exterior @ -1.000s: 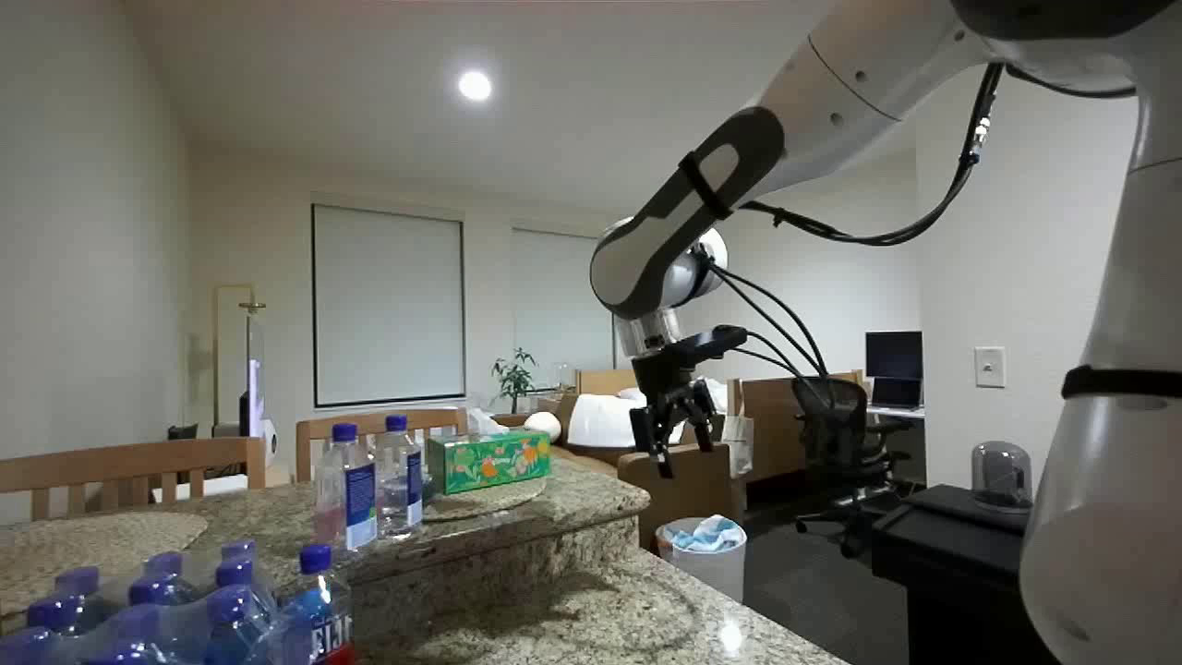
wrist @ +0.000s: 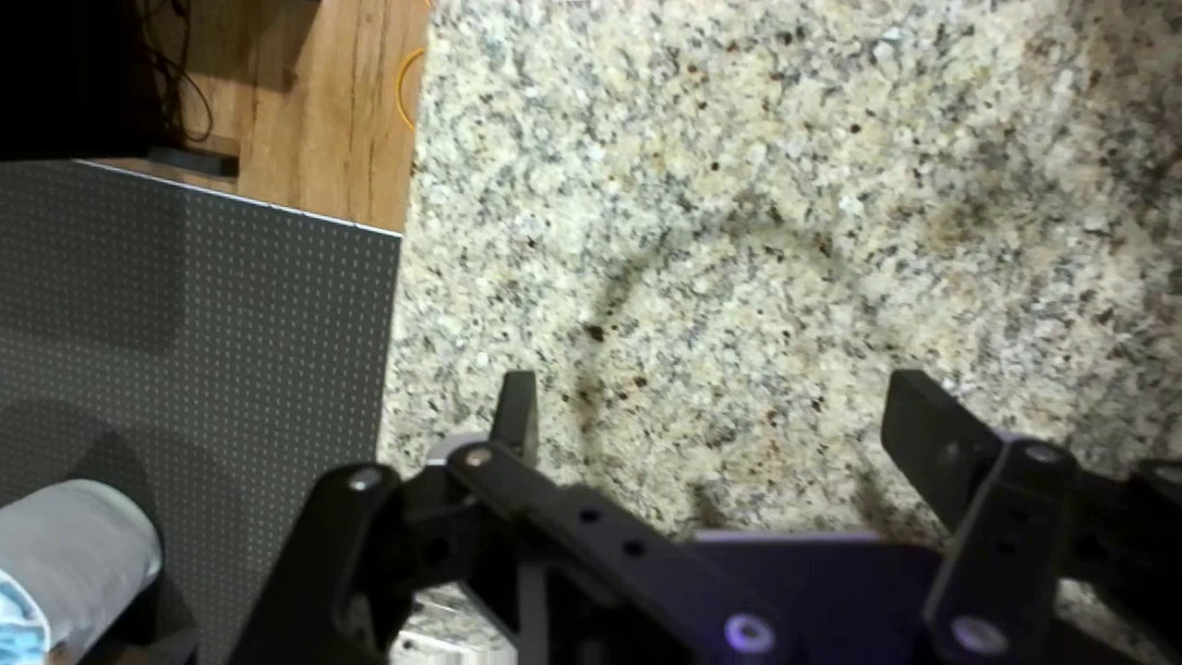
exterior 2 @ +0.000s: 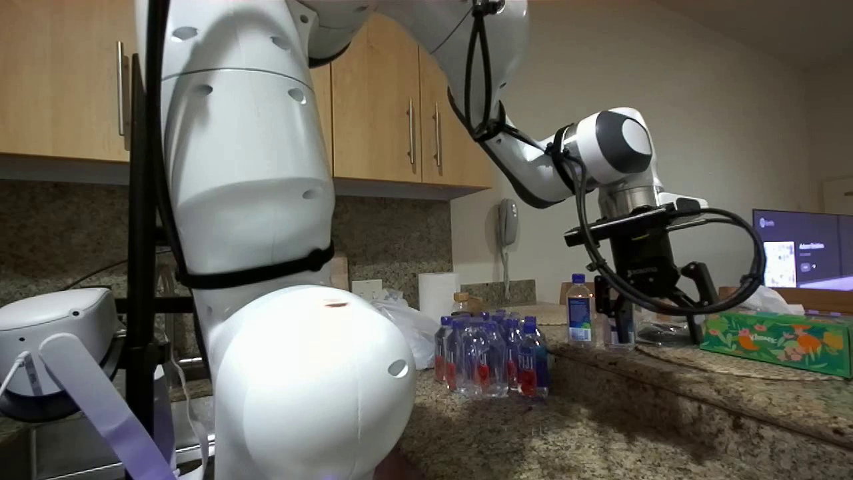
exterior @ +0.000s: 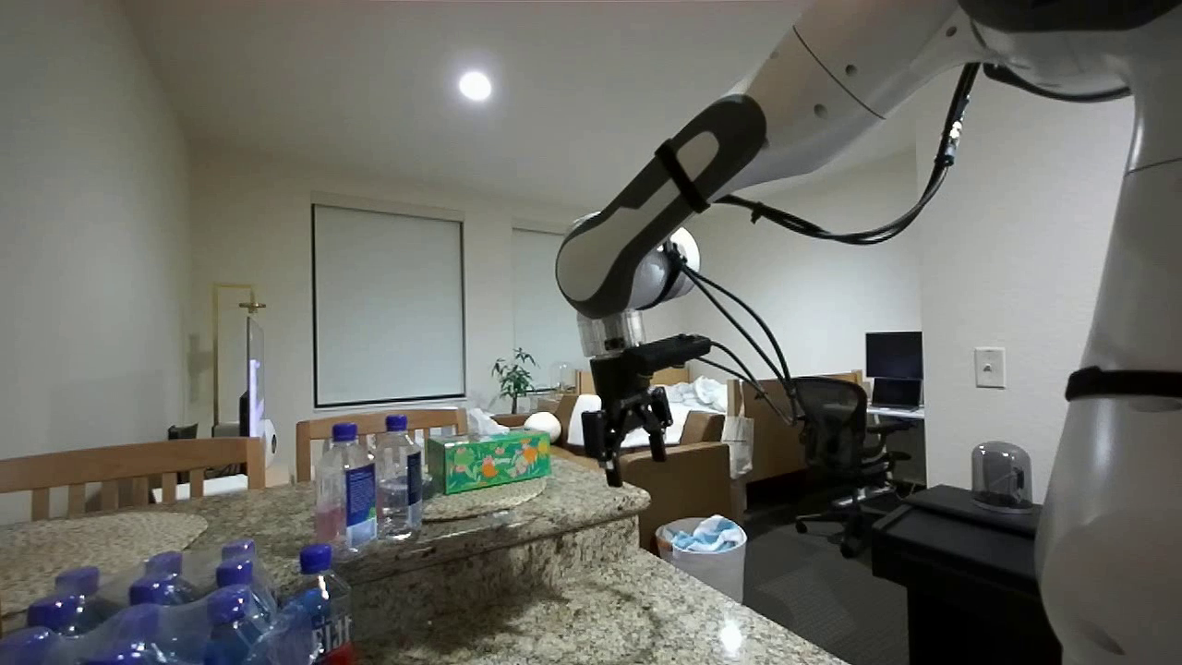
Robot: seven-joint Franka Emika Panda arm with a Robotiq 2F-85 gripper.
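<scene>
My gripper hangs open in the air above the granite counter, fingers downward, with nothing between them. In the wrist view a finger stands on each side of bare granite. Exterior view 1 shows a green floral tissue box on the raised ledge, left of the gripper. Two water bottles with blue caps, one nearer and one behind, stand beside the box. From exterior view 2, my gripper overlaps one bottle and sits left of the tissue box in the picture.
Several more bottles stand grouped on the lower counter. A raised granite ledge steps up from it. Past the counter edge, a trash bin stands on the floor. The lower counter has clear space.
In exterior view 1 the arm has moved left, bringing the gripper closer to the tissue box at about the same height. It hangs more upright now. The bottles and box have stayed put.
</scene>
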